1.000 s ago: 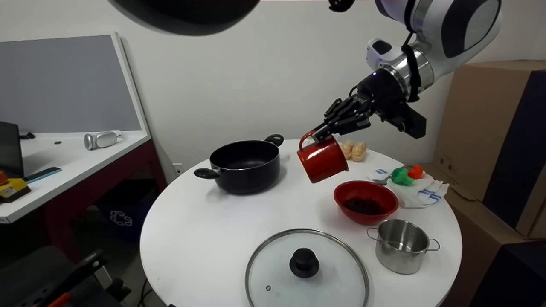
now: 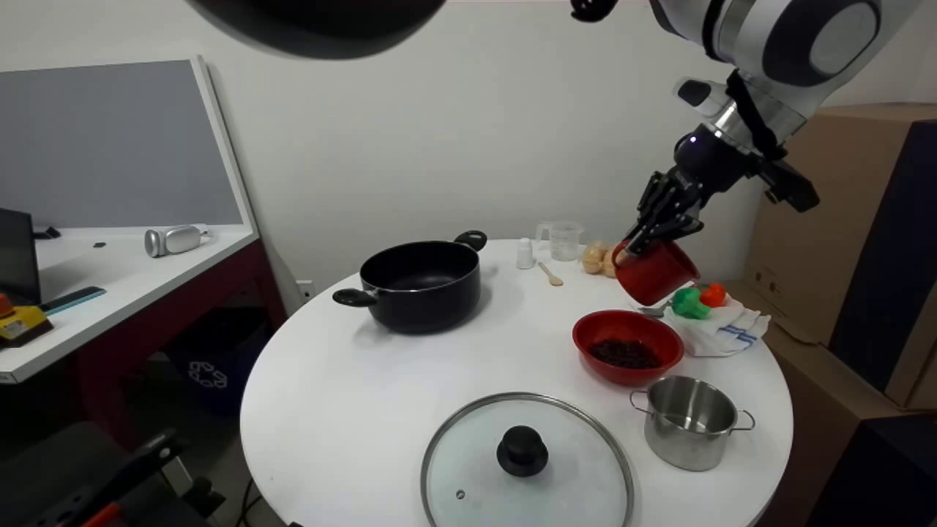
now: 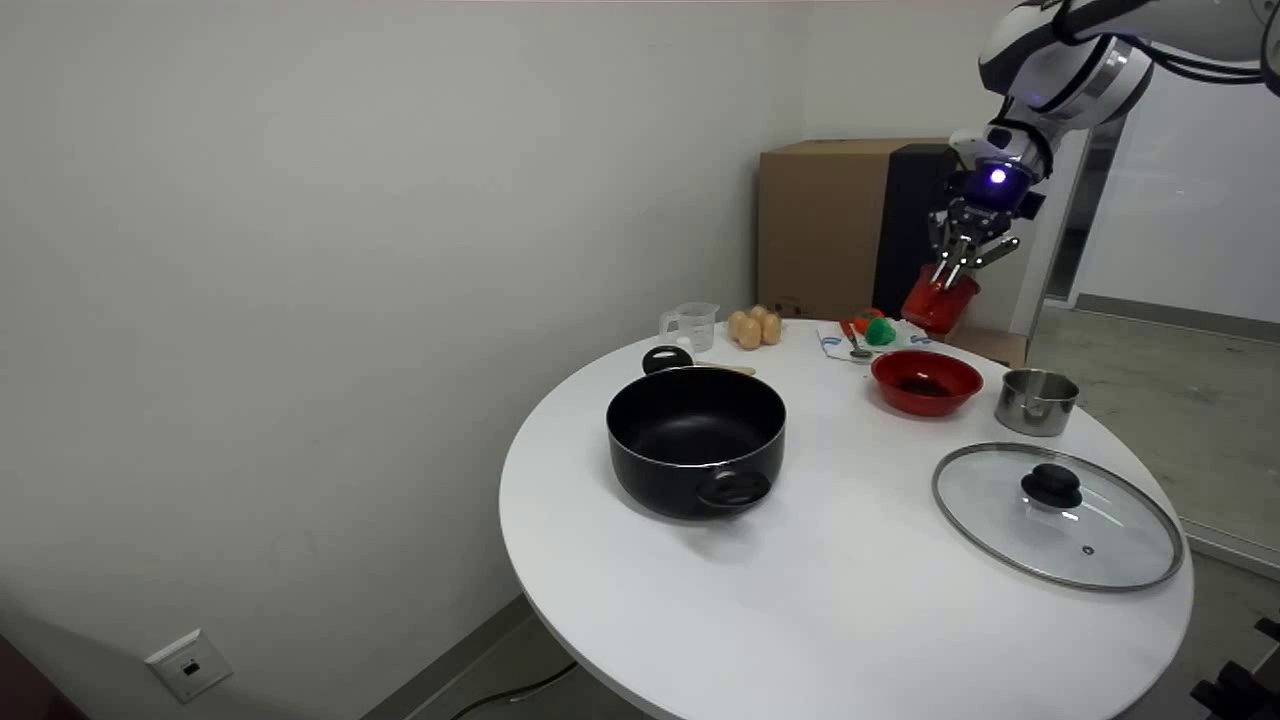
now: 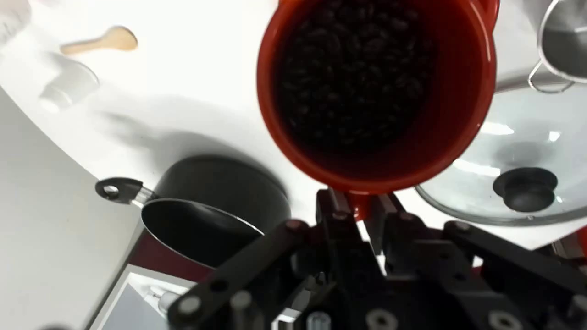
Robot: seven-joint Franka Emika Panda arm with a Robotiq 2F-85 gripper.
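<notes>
High at the right of the table, my gripper (image 2: pixel 634 238) is shut on the handle of a red mug (image 2: pixel 659 274). The mug hangs tilted above the table, up and behind the red bowl (image 2: pixel 590 345). Dark beans (image 4: pixel 352 71) lie inside the mug in the wrist view, where its handle sits between the fingers. The bowl stands on the white table and holds dark beans of its own (image 2: pixel 621 353). Exterior view 2 has the mug (image 3: pixel 938 305) clear of the bowl (image 3: pixel 926 400) as well.
A steel pot (image 2: pixel 689 430) and glass lid (image 2: pixel 562 457) stand near the bowl. Behind it lies a cloth (image 2: pixel 720 334) with green (image 2: pixel 689 303) and orange (image 2: pixel 712 295) items. The black pot (image 2: pixel 426 294) is at left; cardboard boxes (image 2: pixel 817 219) border the right.
The gripper has carried the mug right in exterior view 1, from left of the bowl to above and behind it. The mug's tilt has changed. The bowl, pots and lid have stayed put.
</notes>
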